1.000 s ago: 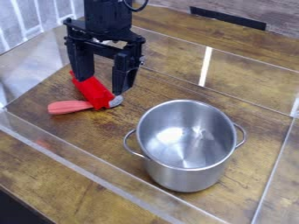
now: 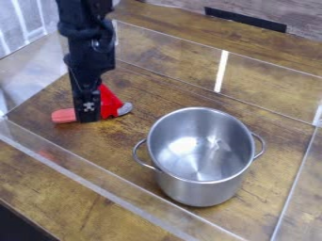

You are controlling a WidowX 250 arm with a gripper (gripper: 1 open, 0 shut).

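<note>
My black gripper [image 2: 88, 104] hangs at the left, open, its fingers reaching down over a red object [image 2: 108, 100] and the red-handled utensil [image 2: 68, 116] lying on the wooden surface. The utensil's silver end [image 2: 123, 109] shows to the right of the fingers. The red object is partly hidden behind the gripper, and whether the fingers touch either thing I cannot tell.
A large steel pot [image 2: 199, 155] with two side handles stands at the right front. Clear panels edge the wooden work area [image 2: 176, 85]. The wood behind and right of the pot is bare, and a dark slot [image 2: 246, 28] lies at the back.
The gripper has swung round from a broad sideways view to a narrower, downward one, shifting left and lower over the red things. The pot and utensil look unmoved.
</note>
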